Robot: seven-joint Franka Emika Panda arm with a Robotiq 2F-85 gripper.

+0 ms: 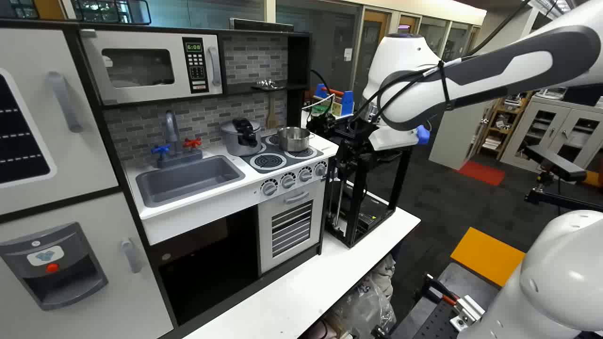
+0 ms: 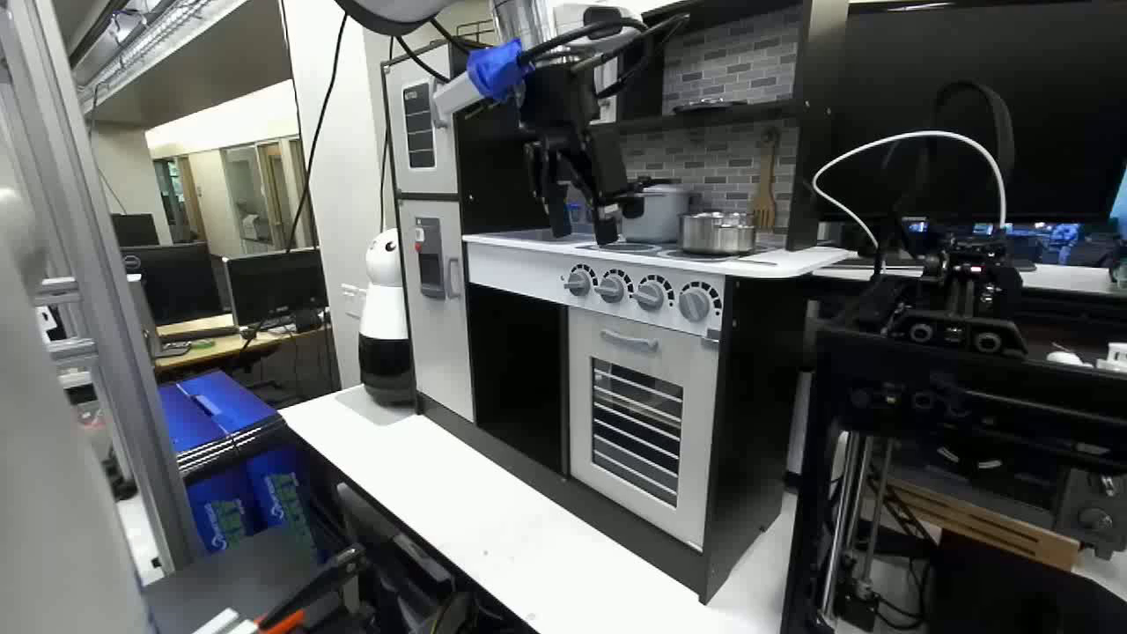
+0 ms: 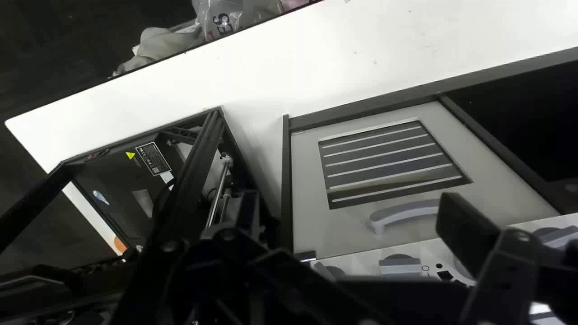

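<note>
My gripper hangs in front of the toy kitchen's stove edge in the second exterior view. Its dark fingers stand open and well apart, with nothing between them. The wrist view shows the same gripper above the oven door, whose grey handle appears in the gap but is not gripped. On the stove top sit a steel pot and a grey lidded pot. The oven door looks closed. In the first exterior view the fingers are hard to make out against dark equipment.
A black-framed machine stands beside the kitchen, close to the arm. The sink with its faucet is left of the stove, below the microwave. The white tabletop in front is clear.
</note>
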